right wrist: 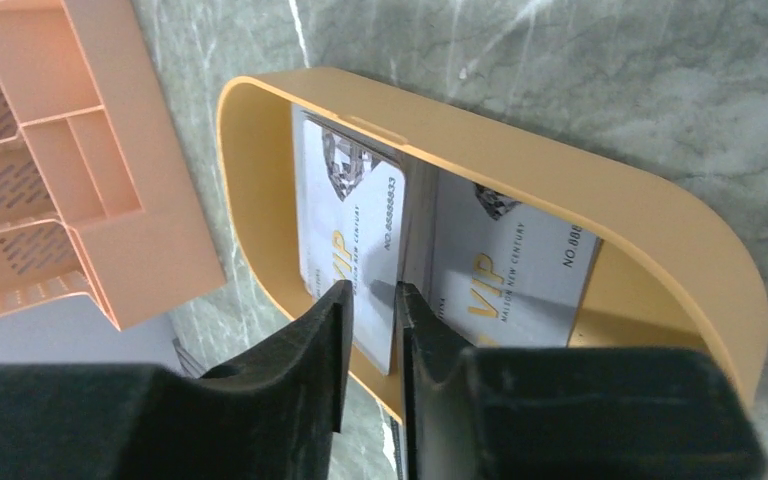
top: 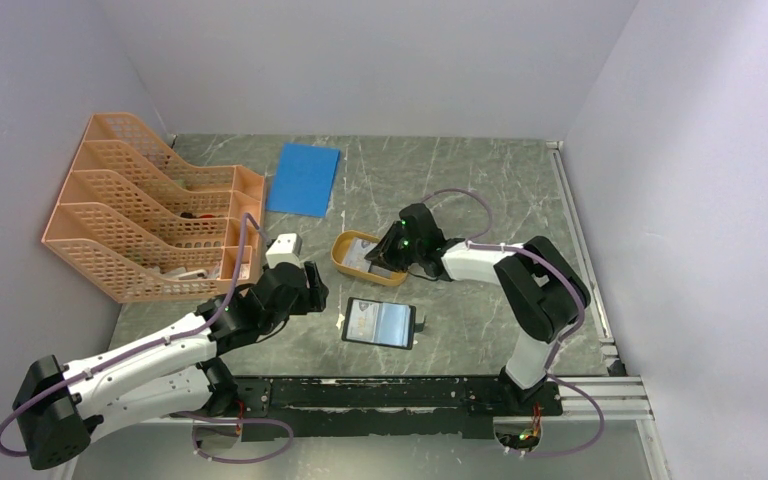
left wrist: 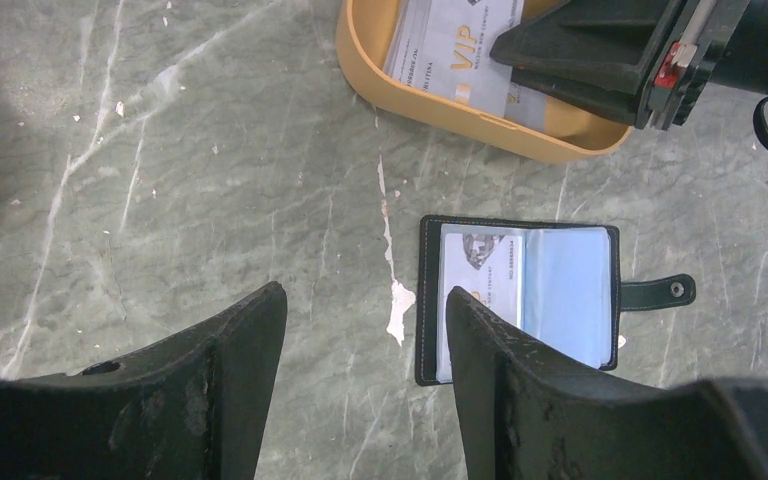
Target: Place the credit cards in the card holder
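Note:
The card holder (top: 379,323) lies unfolded on the table, one card (left wrist: 490,262) behind its left clear pocket and its right pocket looking empty. Behind it stands a yellow tray (top: 342,262) of silver VIP cards. My right gripper reaches down into this tray, its fingers a little apart. Under them lies a card (right wrist: 368,215), slightly raised along one long edge beside the right-hand finger; I see no grip on it. A second card (right wrist: 508,262) lies flat to the right. My left gripper is open and empty, left of the holder.
An orange divided rack (top: 160,215) fills the left side of the table. A blue sheet (top: 303,180) lies behind the tray. The holder's strap (left wrist: 655,293) sticks out to its right. Bare table shows at the back right.

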